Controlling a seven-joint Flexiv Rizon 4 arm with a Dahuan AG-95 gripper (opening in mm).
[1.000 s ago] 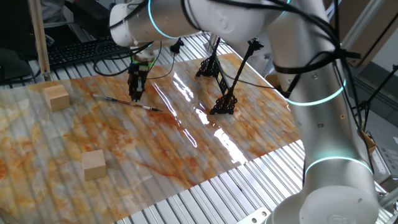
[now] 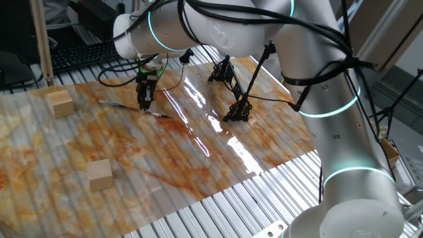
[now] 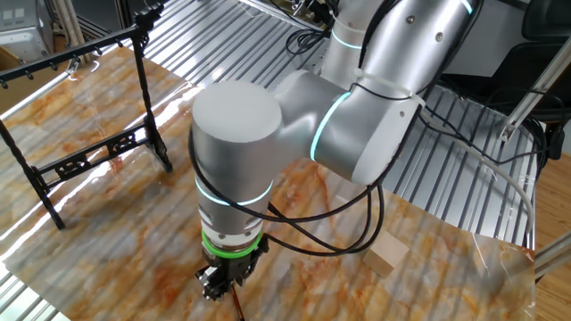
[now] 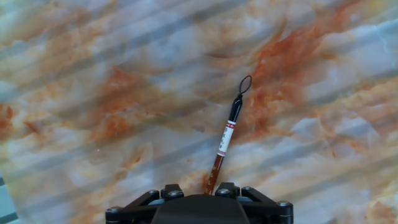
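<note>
A slim brush [image 2: 159, 115] with a brown handle lies flat on the marbled sheet [image 2: 152, 182]. In the wrist view the brush [image 4: 226, 137] shows its white label, black end and hanging loop, while its lower part is hidden behind the gripper. My gripper [image 2: 144, 108] points down over the middle of the brush, its tips close to the handle. From the wrist, the gripper's [image 4: 199, 188] two fingers stand apart, with the handle running in toward the gap. Contact with the brush cannot be made out. Exterior view 2 shows only a short piece of brush [image 3: 237, 304] below the gripper [image 3: 212, 292].
Two wooden blocks lie on the sheet, a far one [image 2: 61, 104] and a near one [image 2: 100, 175]. A black rack [image 2: 236, 96] stands to the right of the gripper in exterior view 1. Behind the sheet is a keyboard [image 2: 86, 55]. The brush lies on the sheet between blocks and rack.
Over the last second my gripper has come down to the brush, and the arm has shifted slightly left in exterior view 1. The brush, blocks and rack have stayed put.
</note>
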